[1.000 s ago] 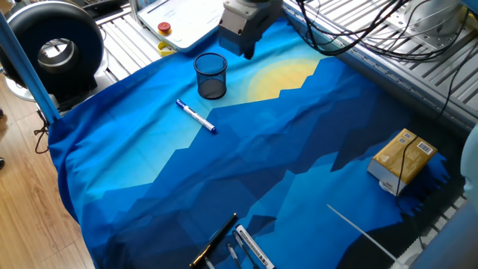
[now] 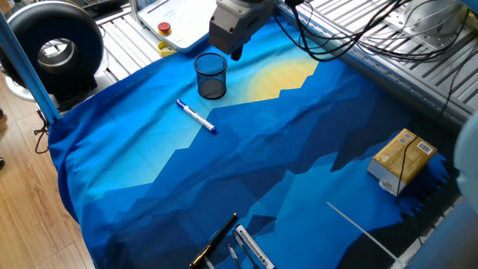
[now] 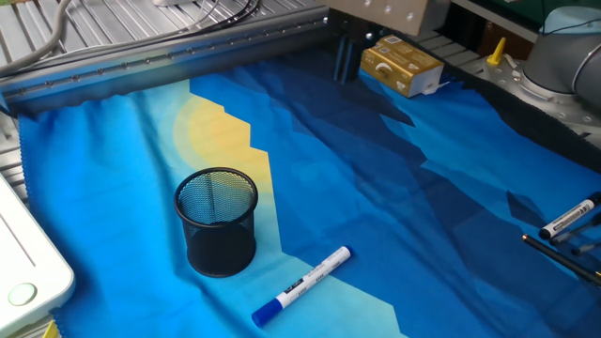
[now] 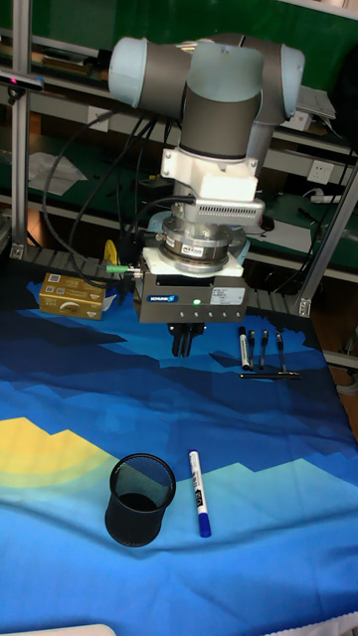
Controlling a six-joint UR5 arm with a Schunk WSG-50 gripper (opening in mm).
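A black mesh pen cup (image 2: 211,78) stands upright and looks empty on the blue patterned cloth. Beside it, not touching, lies a white marker with a blue cap (image 3: 302,286). My gripper (image 4: 189,348) hangs above the cloth, fingers pointing down and close together, with nothing visible between them. In exterior view 2 its fingers (image 3: 340,58) show at the top, well apart from the cup. Toward the other side of the cloth lie a black-and-white marker (image 4: 243,348) and several dark pens (image 4: 280,349).
A gold box (image 2: 402,161) rests near the cloth's edge, with a dark cable across it. Loose cables (image 2: 351,33) hang by the metal rail. A white tray (image 3: 28,258) borders the cup's side. The cloth's middle is clear.
In exterior view 1 my gripper has shifted left and slightly up, with its cables. The cup, markers, pens and box have stayed in place.
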